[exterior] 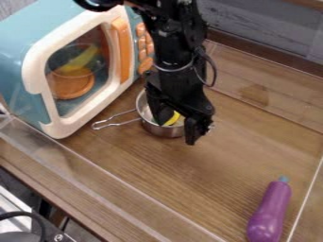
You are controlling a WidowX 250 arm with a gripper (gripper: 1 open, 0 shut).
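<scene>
A black gripper (176,118) is lowered over a small steel pan (164,128) with a wire handle pointing left. Its fingers stand open above and around a yellow object (172,119) in the pan, which is largely hidden behind them; whether they touch it I cannot tell.
A blue and white toy microwave (41,90) with an orange bowl (72,83) and a yellow item inside stands at the left. A purple eggplant (270,210) lies at the front right. The middle and right of the wooden counter (209,189) are clear apart from the pan and the eggplant.
</scene>
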